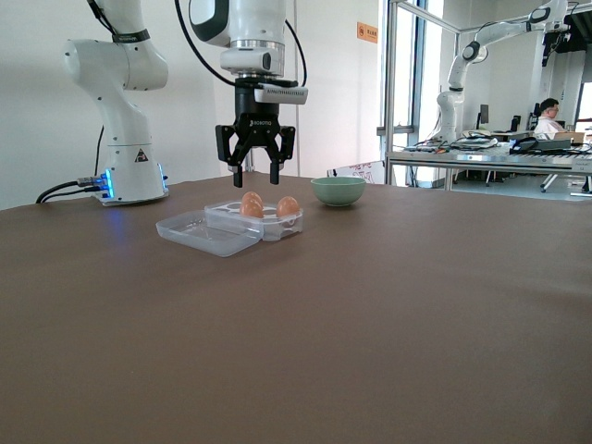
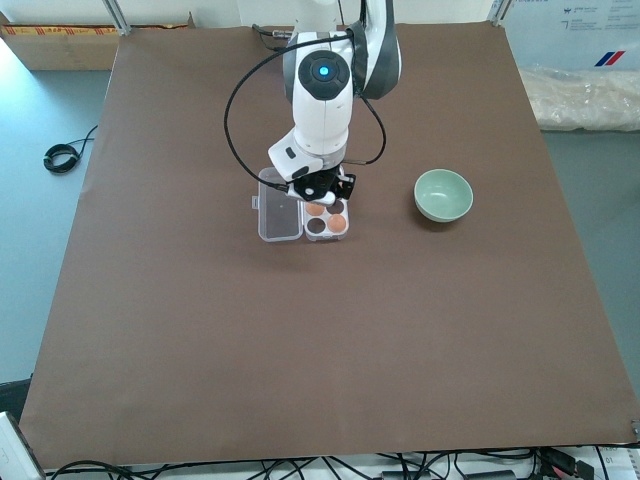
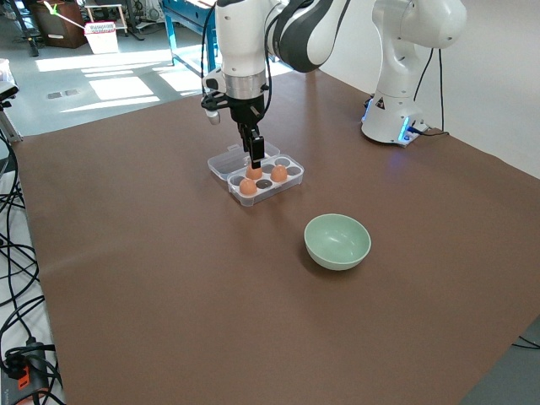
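Note:
My gripper is open, its fingers pointing down with nothing between them, just above an open clear plastic egg box holding several brown eggs, with some slots empty. The box's lid lies folded back beside the tray. In the left view the arm hides part of the box. A pale green bowl stands empty to the side of the box, nearer the camera in the right view.
The brown table is mostly clear. The base of my own white arm stands at its edge in the top and right views. Cables run along another edge.

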